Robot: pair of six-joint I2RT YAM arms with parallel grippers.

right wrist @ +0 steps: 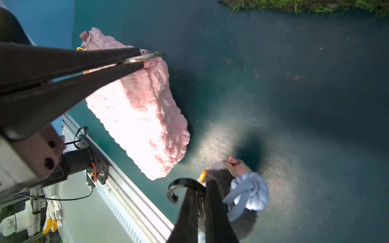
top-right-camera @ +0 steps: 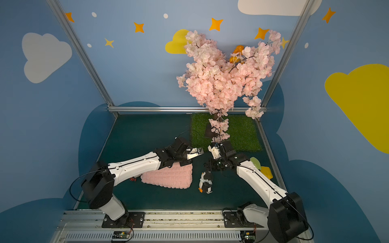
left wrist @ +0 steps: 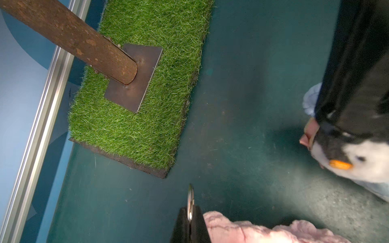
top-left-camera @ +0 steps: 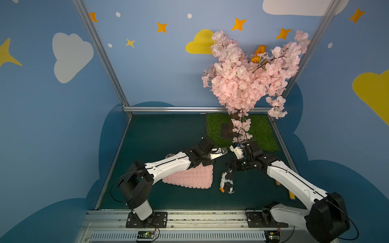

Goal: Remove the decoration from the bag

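A pink fuzzy bag [top-left-camera: 190, 176] lies on the floor beneath my left arm, its zip and pull visible in the right wrist view. My left gripper is shut above it, with a thin metal ring between its fingertips. Right of the bag is a plush penguin [top-left-camera: 227, 182] with an orange beak, a pale blue knotted piece [right wrist: 249, 190] and a small pink tab. My right gripper hangs over the penguin, shut on something dark and curved, which seems to be a black hook; what it is attached to is unclear.
A blossom tree [top-left-camera: 239, 77] stands at the back on a turf mat [top-left-camera: 263, 133] with a metal base plate [left wrist: 133, 97]. Yellow objects [top-right-camera: 265, 172] lie at the far right. Floor is free at the back left.
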